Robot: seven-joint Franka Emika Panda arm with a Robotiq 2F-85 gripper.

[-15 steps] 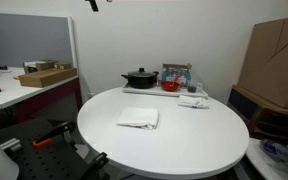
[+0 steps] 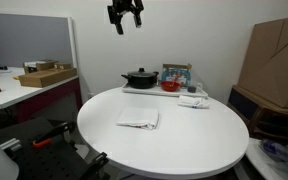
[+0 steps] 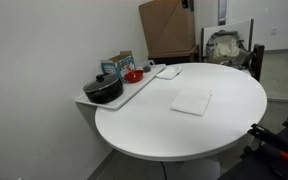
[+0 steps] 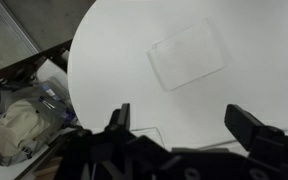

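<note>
High above the round white table (image 2: pixel 164 145), my gripper (image 2: pixel 128 30) points down with its fingers apart and nothing between them. From the wrist view, the two fingers of the gripper stand wide on either side, over the tabletop. A folded white cloth (image 2: pixel 138 118) lies flat near the table's middle; the wrist view shows this cloth or another (image 4: pixel 188 55) beyond the fingers. A second white cloth (image 2: pixel 193 101) rests near the back right. Neither is touched by the gripper.
Along the back edge, a white tray (image 3: pixel 121 105) carries a lidded black pot (image 2: pixel 140 78), a red bowl (image 2: pixel 171 86) and a colourful box (image 2: pixel 177 74). The table's front and right are clear. Cardboard boxes (image 2: pixel 46 76) stand at the left.
In exterior view 1 my gripper has come down and moved right from the top edge, so more of it shows. The cloths, pot and bowl have stayed put.
</note>
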